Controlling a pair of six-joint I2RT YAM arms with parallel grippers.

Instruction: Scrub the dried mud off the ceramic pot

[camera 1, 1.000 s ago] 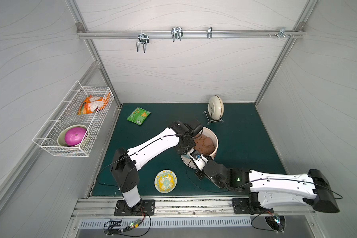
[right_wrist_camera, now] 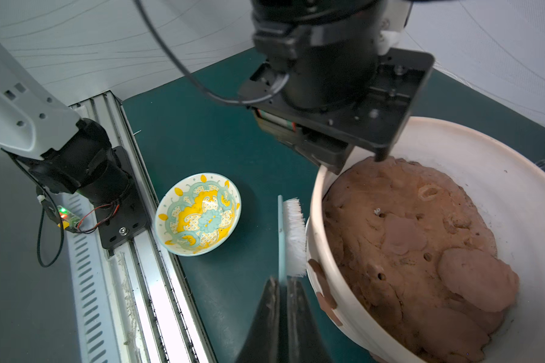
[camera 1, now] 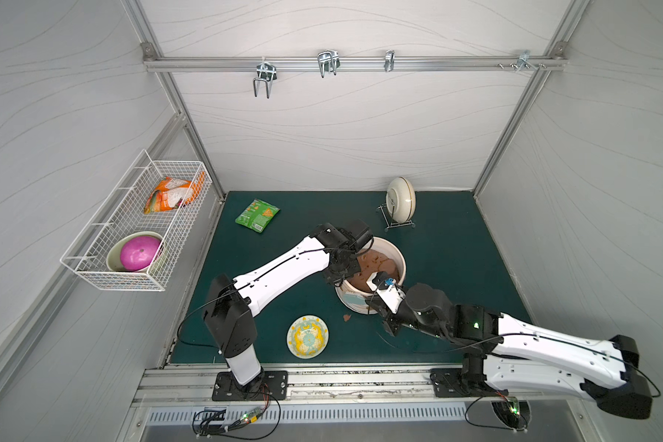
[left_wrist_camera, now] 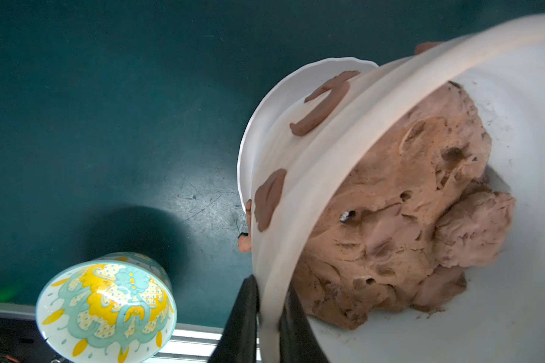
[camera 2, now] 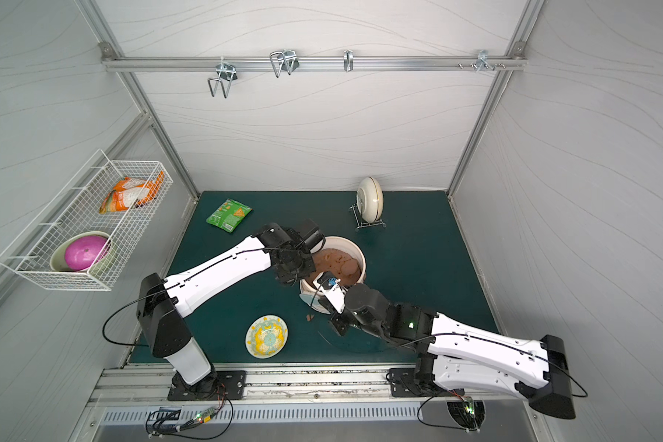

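A cream pot (right_wrist_camera: 514,181) holds brown clay and stands on a white saucer (left_wrist_camera: 257,133); brown smears (left_wrist_camera: 269,199) mark its outer wall. My left gripper is shut on the pot's rim. Beside the pot's smeared wall, in the right wrist view, my right gripper is shut on the thin teal handle of a brush (right_wrist_camera: 293,236), white bristles facing the pot.
A patterned bowl (camera 1: 307,336) sits near the front edge. A green packet (camera 1: 257,215) lies back left, a dish rack with plates (camera 1: 400,202) stands at the back. A wire basket (camera 1: 132,221) hangs left. The table's right is clear.
My right arm has shifted rightward and its gripper end has risen a little beside the pot's front. The left arm and pot stay almost still.
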